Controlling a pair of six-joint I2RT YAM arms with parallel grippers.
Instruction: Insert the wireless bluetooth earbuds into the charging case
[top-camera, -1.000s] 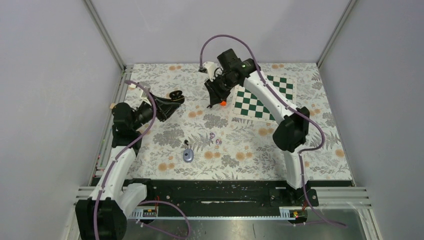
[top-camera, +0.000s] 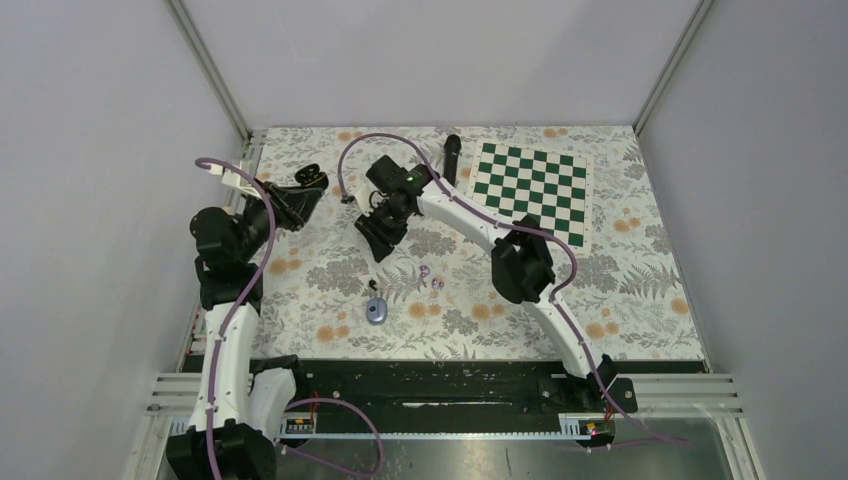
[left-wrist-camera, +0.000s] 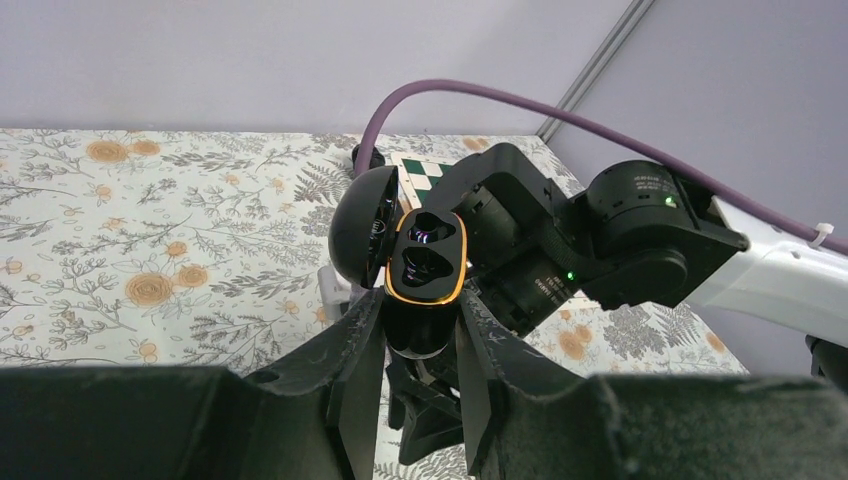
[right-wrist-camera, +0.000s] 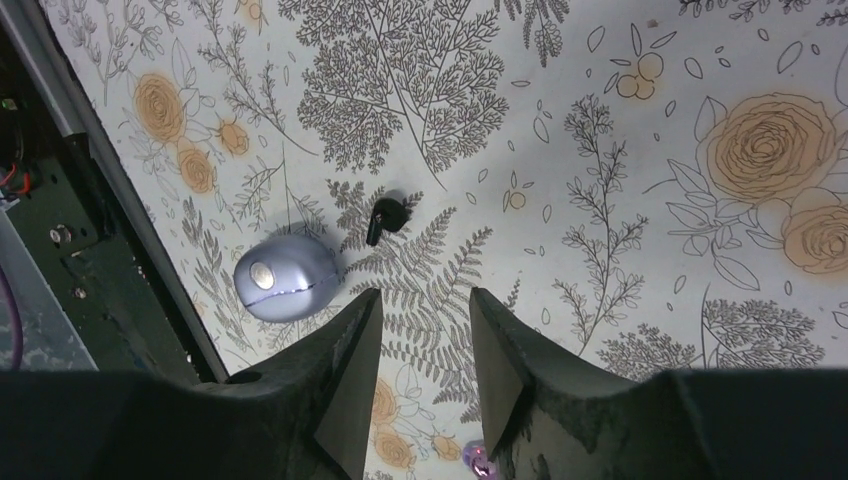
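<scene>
The black charging case (top-camera: 312, 178) is raised at the left side of the table, its lid standing open. My left gripper is shut on its lower part. In the left wrist view the two dark wells of the case (left-wrist-camera: 425, 264), edged in gold, face the camera and look empty. One small black earbud (right-wrist-camera: 389, 214) lies on the tablecloth near the front. My right gripper is open above the table, pointing down, with nothing between its fingers; the earbud sits a little beyond its fingertips in the right wrist view. I see no second earbud.
A silvery-blue rounded object (top-camera: 376, 311) lies just in front of the earbud. Small pink items (top-camera: 438, 283) rest to its right. A green-and-white checkerboard (top-camera: 530, 190) and a black cylinder (top-camera: 452, 155) are farther back. The front right of the table is clear.
My right gripper has moved left and toward the front, nearer the earbud. My left gripper has drawn back to the left with the case. The earbud on the table has not moved.
</scene>
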